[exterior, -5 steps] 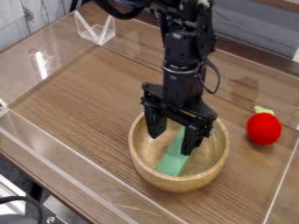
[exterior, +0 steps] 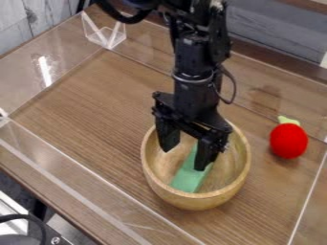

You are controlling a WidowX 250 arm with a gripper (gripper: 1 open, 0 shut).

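Note:
My black gripper (exterior: 192,134) reaches down over a wooden bowl (exterior: 161,182), its fingers open and spread across the bowl's rear half. A green oblong object (exterior: 190,178) lies in the bowl between and below the fingers, its upper end partly hidden by the right finger.
A red tomato-like object (exterior: 289,142) with a pale green piece behind it lies to the right of the bowl. A clear object (exterior: 105,29) stands at the back left. The wooden table (exterior: 76,115) is clear to the left. A cable runs at the lower left corner.
The gripper has shifted very slightly over the bowl; otherwise the scene looks the same.

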